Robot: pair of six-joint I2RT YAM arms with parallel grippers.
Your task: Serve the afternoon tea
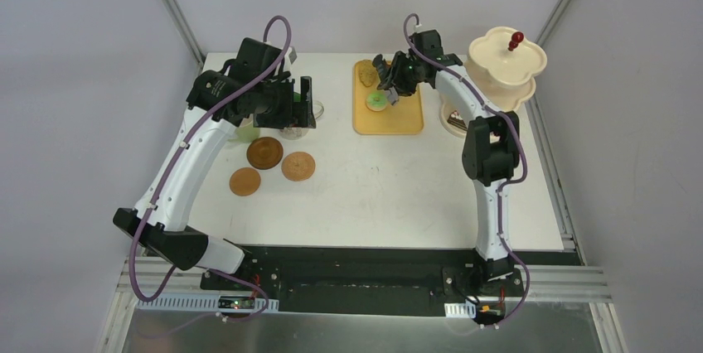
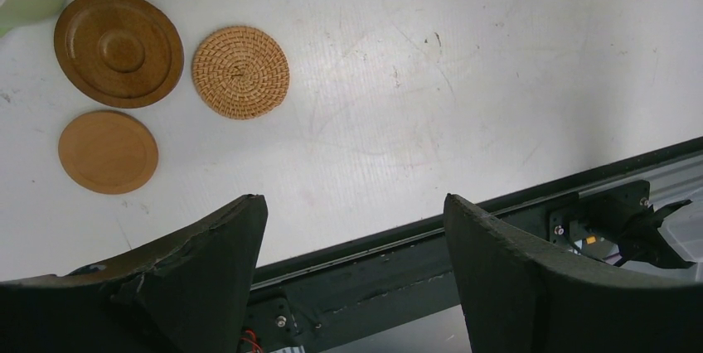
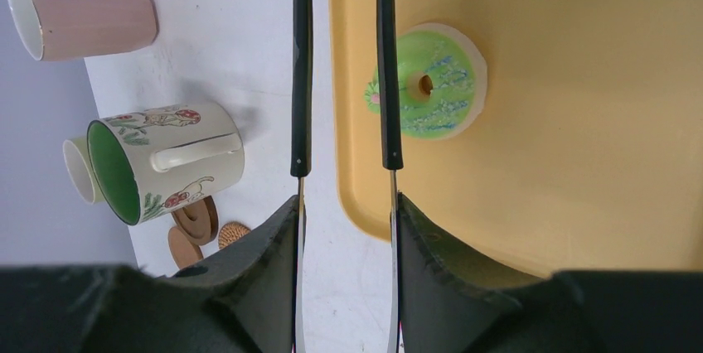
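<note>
My right gripper is shut on a pair of tongs, whose black arms stand apart and run out of the top of the right wrist view. One arm crosses in front of the green-iced donut on the yellow tray. A tan pastry lies at the tray's back left; whether the tong tips touch anything cannot be made out. My left gripper hovers, open and empty, over the cups at the left. A tiered cream stand at the right bears a dark cake slice.
Three round coasters lie on the left: dark wood, woven and plain tan. Near them stand a patterned mug, a pink cup and a pale cup. The table's front middle is clear.
</note>
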